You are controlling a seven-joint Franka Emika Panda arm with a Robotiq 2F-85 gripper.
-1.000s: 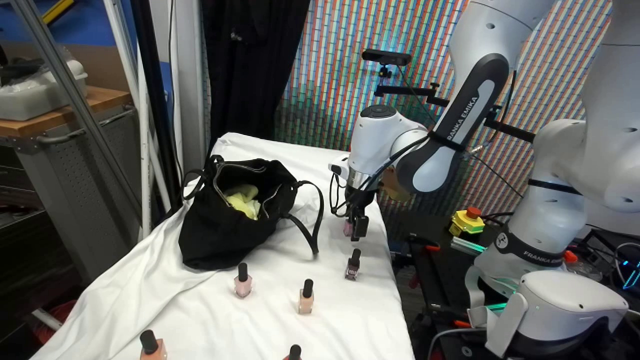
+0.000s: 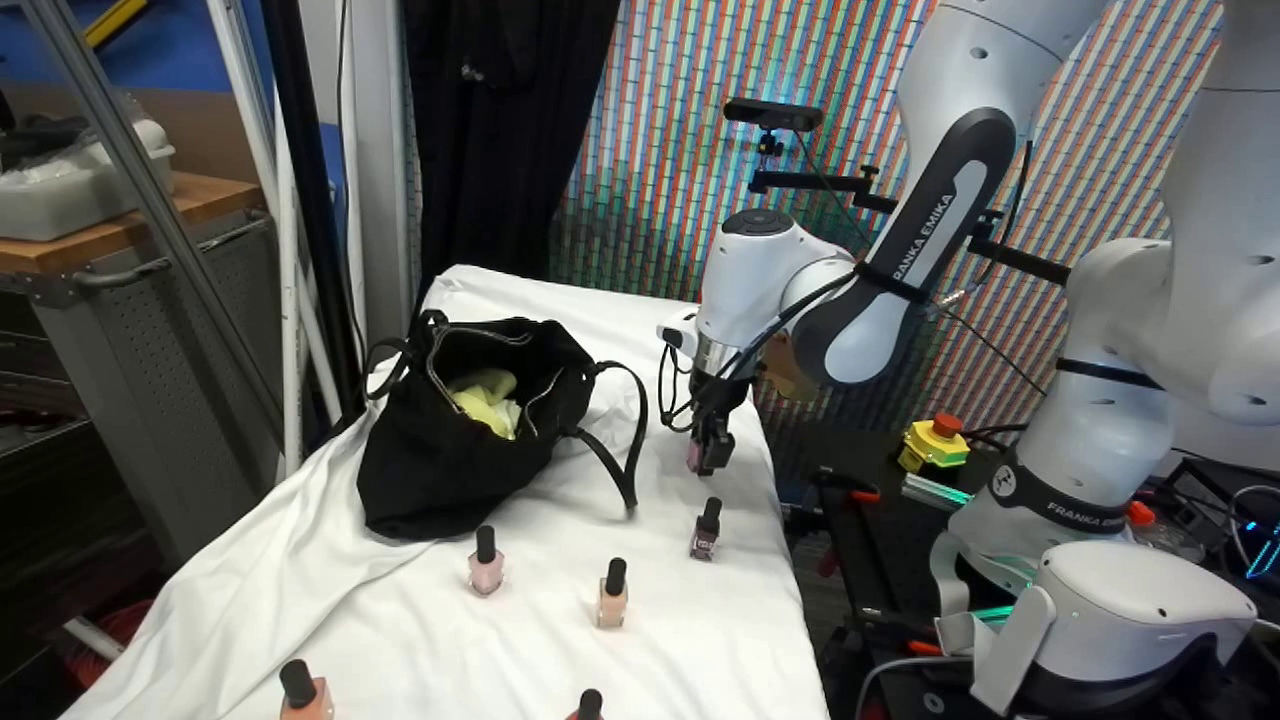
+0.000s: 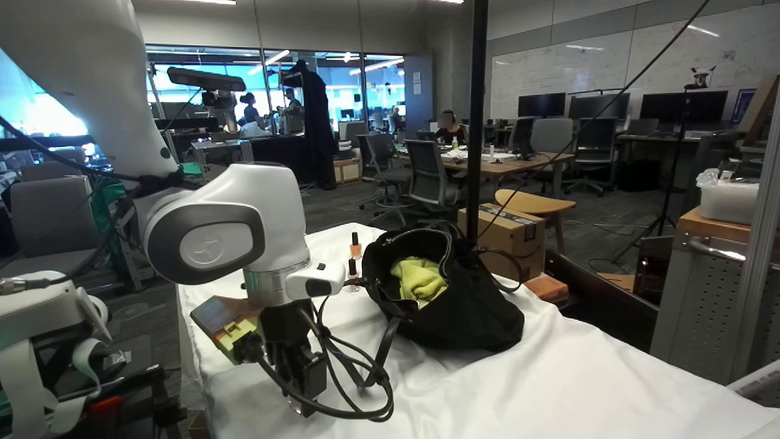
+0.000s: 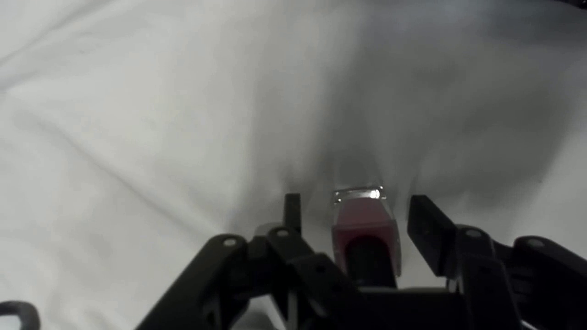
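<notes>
My gripper points down over a pink nail polish bottle (image 4: pixel 366 217) with a black cap. The bottle stands between the fingers, and the wrist view shows a gap on both sides of it, so the fingers are part open without gripping it. In exterior view 1 the gripper (image 2: pixel 708 456) is low over the white cloth at the right, partly covering the bottle (image 2: pixel 695 456). A black bag (image 2: pixel 450 474) lies open to the left, with a yellow-green cloth (image 2: pixel 486 406) inside.
A dark polish bottle (image 2: pixel 705 534) stands just in front of the gripper. Nearer the camera are a pale pink bottle (image 2: pixel 486 566), a peach bottle (image 2: pixel 612 598) and an orange one (image 2: pixel 305 694). The bag's handle (image 2: pixel 626 474) reaches towards the gripper.
The finger nearest the camera has shifted slightly towards the pink bottle, narrowing the fingers. The arm, bag and other bottles look unmoved.
</notes>
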